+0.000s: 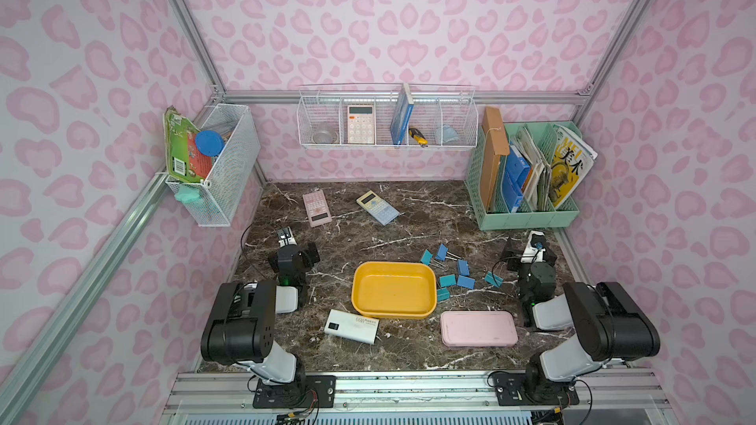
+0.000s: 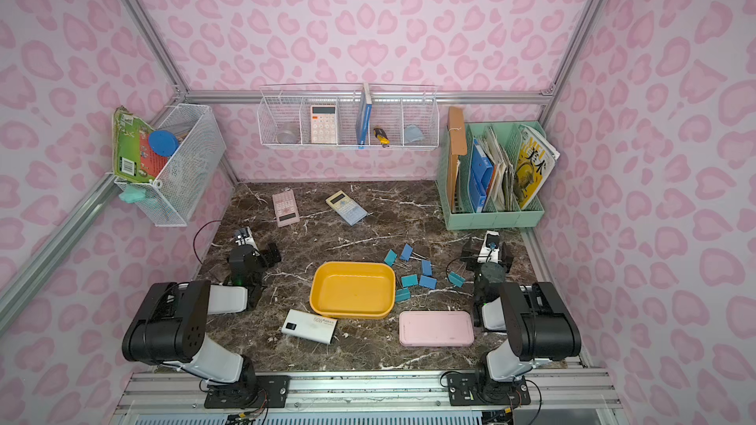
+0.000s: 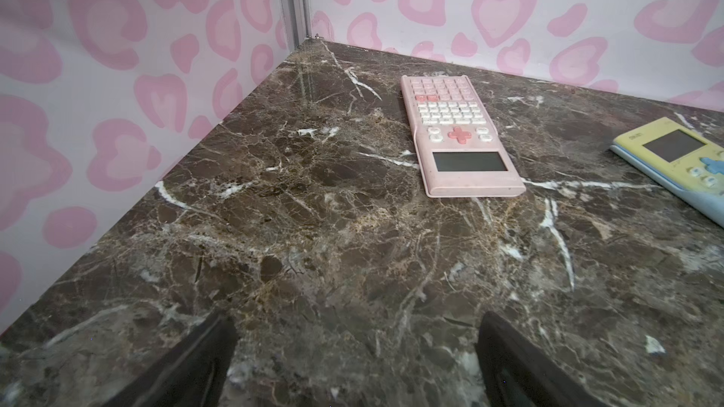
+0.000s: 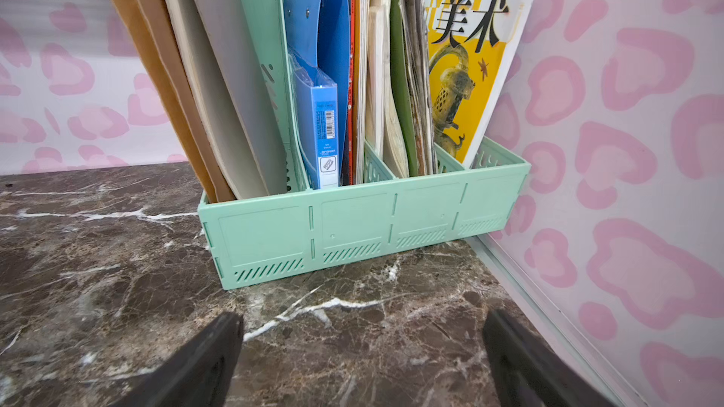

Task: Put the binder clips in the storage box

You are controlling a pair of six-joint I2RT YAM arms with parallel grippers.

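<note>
Several blue and teal binder clips [image 1: 465, 282] lie loose on the dark marble table, right of the yellow tray [image 1: 393, 314]; one teal clip [image 1: 493, 278] sits apart, nearer the right arm. The tray looks empty. A closed-looking pink box [image 1: 478, 329] lies in front of the clips; which container is the storage box I cannot tell. My left gripper is open at the table's left side, only bare marble between its fingers. On the right side, my right gripper also stands open and empty, facing the green file rack. Neither wrist view shows a clip.
A white power bank [image 1: 352, 326] lies front left of the tray. Pink [image 1: 316, 208] and yellow-blue [image 1: 378, 207] calculators rest at the back. The green file rack [image 1: 519, 220] fills the back right corner. Wire baskets [image 1: 387, 144] hang on the walls. The table's centre back holds the yellow-blue calculator.
</note>
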